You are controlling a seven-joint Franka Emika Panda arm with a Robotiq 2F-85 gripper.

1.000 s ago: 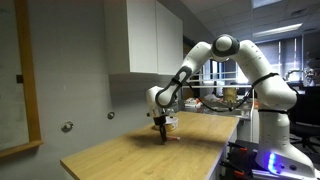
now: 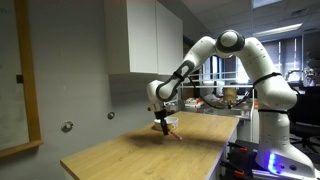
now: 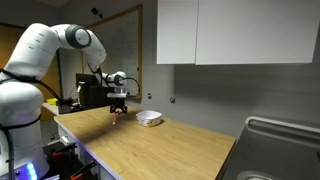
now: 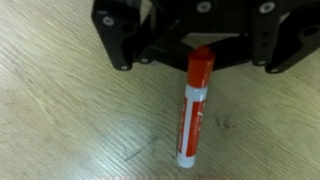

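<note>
A red and white marker [image 4: 192, 118] fills the middle of the wrist view, with its red cap end at the fingertips and its white end pointing away from them. My gripper is shut, its fingers close together around the cap end. In exterior view 1 the marker [image 2: 175, 134] shows as a small tilted red streak beside the gripper [image 2: 165, 132], low over the table. The other exterior view has it [image 3: 114, 120] small, just under the gripper [image 3: 117, 109]. The exact contact at the cap is dark and hard to make out.
A white bowl-like container [image 3: 149, 118] stands on the wooden table [image 3: 175, 145] near the gripper. Much of the tabletop [image 2: 115, 158] is bare. Cabinets [image 2: 143, 38] hang above the wall side of the table.
The gripper has risen slightly from the table. The marker, which lay nearly level beside the fingertips, now looks tilted and a little higher.
</note>
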